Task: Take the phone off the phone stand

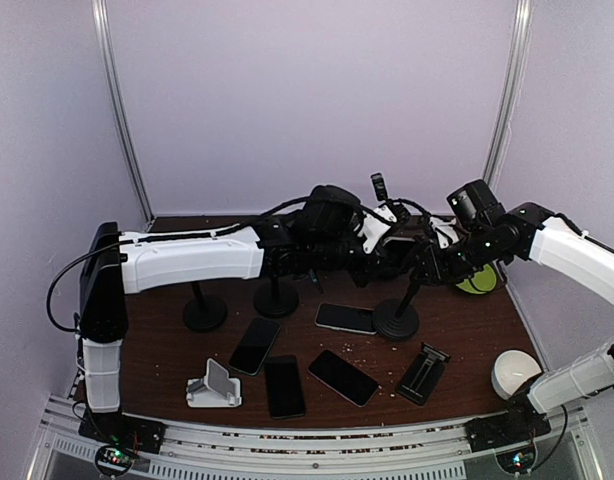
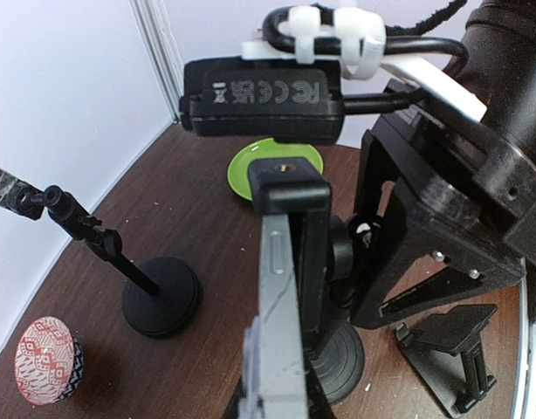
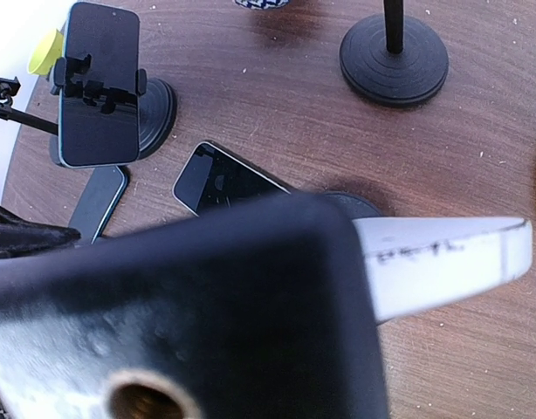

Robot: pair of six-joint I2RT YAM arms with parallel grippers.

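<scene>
A silver-edged phone appears almost edge-on in the left wrist view, against the black clamp of a phone stand. My left gripper is shut on this phone from below. On the clamp's other side is my right gripper, shut on the stand's head; exactly where it grips is hidden. In the right wrist view the dark clamp fills the lower left, with the phone's pale end projecting past it. The stand's round base is below both grippers.
Several phones lie flat in front, such as one dark phone. A white stand and black folding stand sit near the front. Another upright stand holds a phone. A white bowl and green plate are at right.
</scene>
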